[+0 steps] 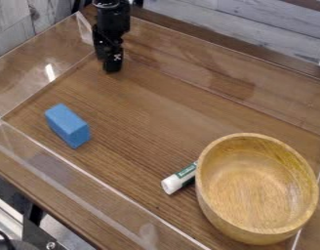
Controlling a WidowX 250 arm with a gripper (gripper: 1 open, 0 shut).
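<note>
My black gripper [109, 61] is at the back left of the wooden table [163, 98], seen from afar and dark, so its fingers are hard to make out. A blue block [67, 125] lies at the left, well in front of the gripper and apart from it.
A large yellow bowl [258, 190] fills the front right, with a white and green cylinder [180, 179] lying just left of it. The middle and back right of the table are clear. Transparent walls edge the left side.
</note>
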